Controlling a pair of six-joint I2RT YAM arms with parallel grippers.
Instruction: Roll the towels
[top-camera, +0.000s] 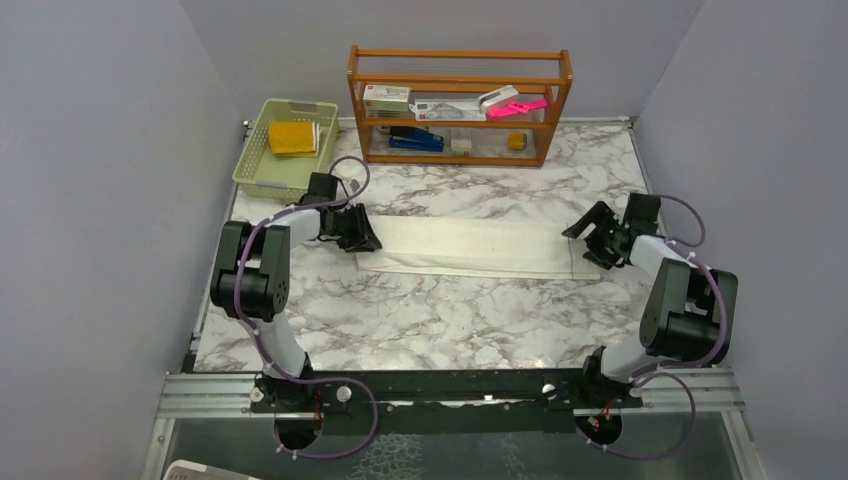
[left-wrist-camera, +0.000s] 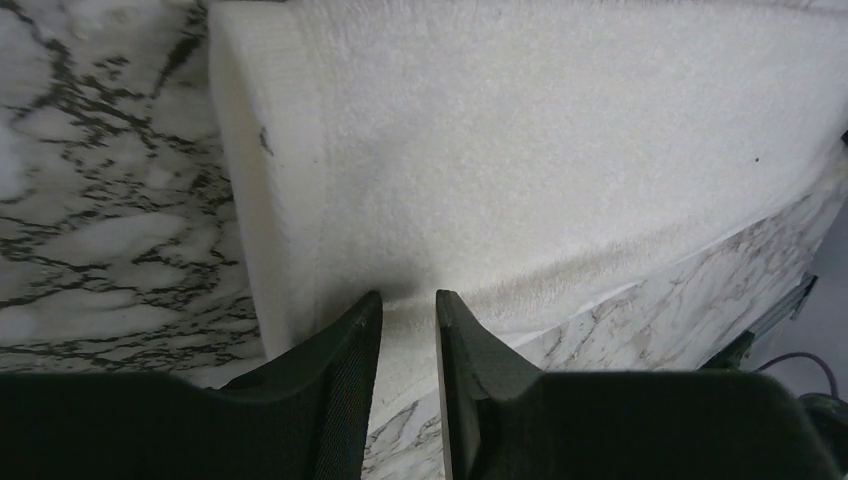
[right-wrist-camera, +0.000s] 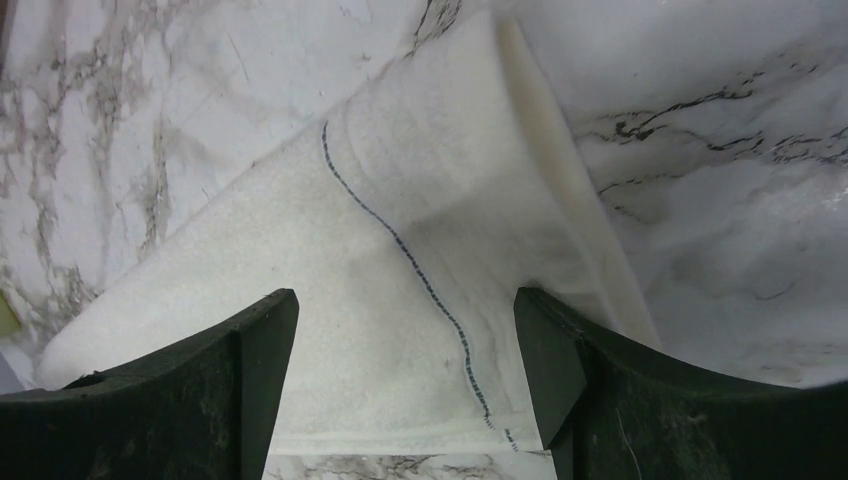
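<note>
A white towel (top-camera: 470, 245), folded into a long strip, lies flat across the middle of the marble table. At its left end is my left gripper (top-camera: 365, 245), its fingers (left-wrist-camera: 345, 385) parted by a narrow gap with the towel's edge and bare marble visible between them. My right gripper (top-camera: 580, 247) is over the towel's right end, spread wide. In the right wrist view a dark stitched line on the towel (right-wrist-camera: 400, 240) runs between its fingertips, and the right finger (right-wrist-camera: 555, 370) is close to the folded end edge. Whether either gripper touches the cloth, I cannot tell.
A green basket (top-camera: 250, 165) with a yellow folded cloth (top-camera: 293, 138) stands at the back left. A wooden rack (top-camera: 460, 123) holding boxes, a stapler and pink clips is at the back. The front of the table (top-camera: 460, 325) is bare.
</note>
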